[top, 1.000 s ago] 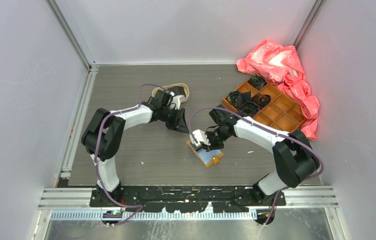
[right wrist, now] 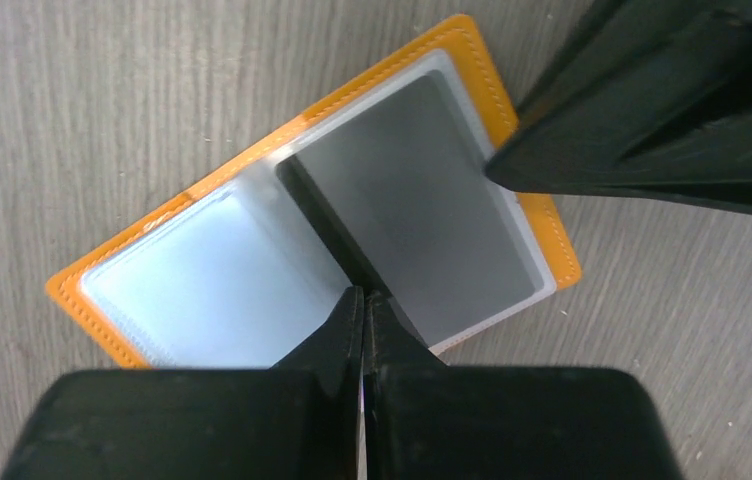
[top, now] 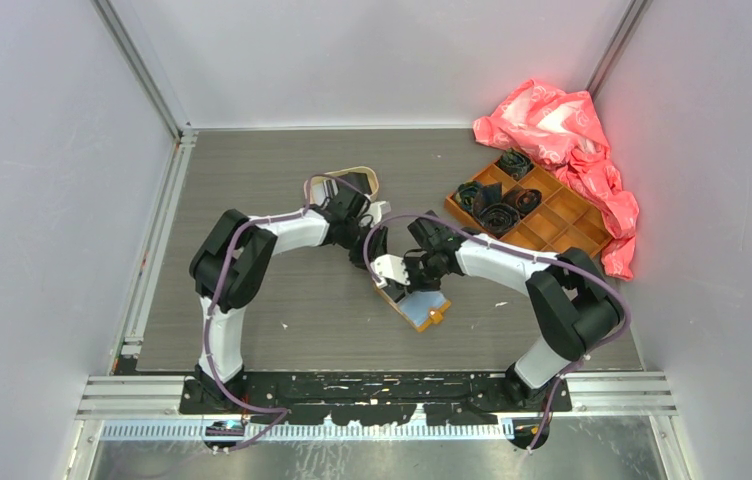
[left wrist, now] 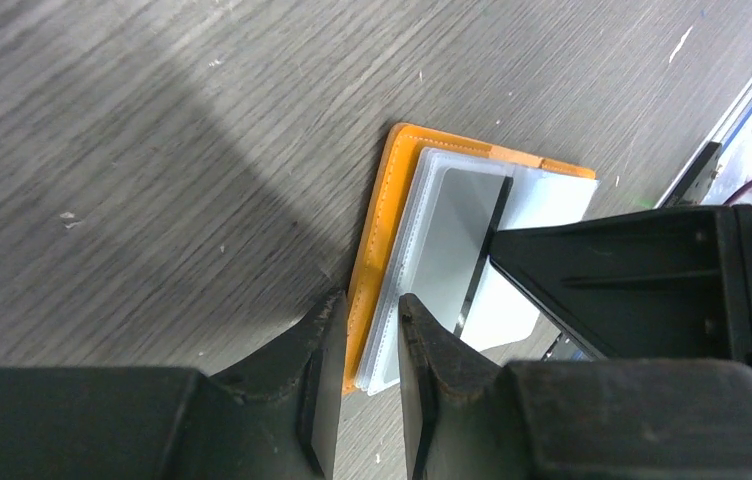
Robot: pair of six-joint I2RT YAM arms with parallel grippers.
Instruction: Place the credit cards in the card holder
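Note:
The open card holder (top: 423, 307), orange-edged with clear sleeves, lies on the table under my right gripper (top: 398, 291). In the right wrist view, that gripper is shut with nothing visible between its fingers, its tips at the dark strip (right wrist: 327, 220) between the grey and pale halves. My left gripper is slightly open at the holder's edge; in the left wrist view the orange border (left wrist: 376, 245) runs down between its fingers. Whether they touch it is unclear. One left finger (right wrist: 622, 150) reaches over the holder's grey end. No separate card is discernible in the sleeves.
An oval basket (top: 373, 185) with dark and pale contents stands behind my left arm. At the back right are an orange compartment tray (top: 562, 215) with dark rolled items and a crumpled pink cloth (top: 552, 125). The left and front-left table is clear.
My left gripper has moved right and toward the front, reaching the holder's edge. The holder has shifted very slightly to the right. My right gripper has stayed over it with only a small shift.

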